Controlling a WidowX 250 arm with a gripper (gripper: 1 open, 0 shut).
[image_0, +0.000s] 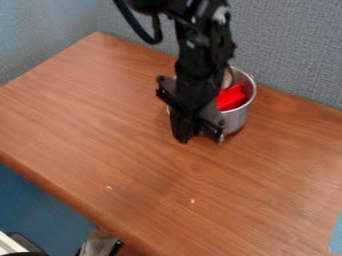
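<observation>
My black arm reaches down from the top, and its gripper (195, 128) is low in front of a metal pot (235, 115), hiding much of it. Red contents (233, 96) show inside the pot to the right of the arm. The fingertips are dark and small; I see nothing clearly held between them, and the fingers look shut.
The wooden table (107, 140) is clear to the left and in front. A grey padded wall (294, 50) stands behind. At the bottom left edge are some grey and white items (96, 245), partly out of frame.
</observation>
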